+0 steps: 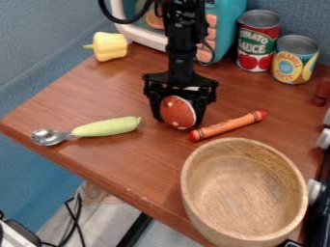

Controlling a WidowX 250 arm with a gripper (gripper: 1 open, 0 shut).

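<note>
My black gripper (179, 100) is low over the middle of the wooden table, around a red, roundish object with white markings (178, 113); whether its fingers press on it is hard to tell. Just right of it lies an orange crayon-like stick (227, 126). To the left is a metal spoon (49, 137) with a pale green elongated handle.
A wooden bowl (244, 188) fills the front right. Two cans (257, 43) (295, 60) stand at back right, a teal and white appliance (225, 19) behind the arm, a yellow object (108, 46) at back left. The left table (77, 96) is fairly clear.
</note>
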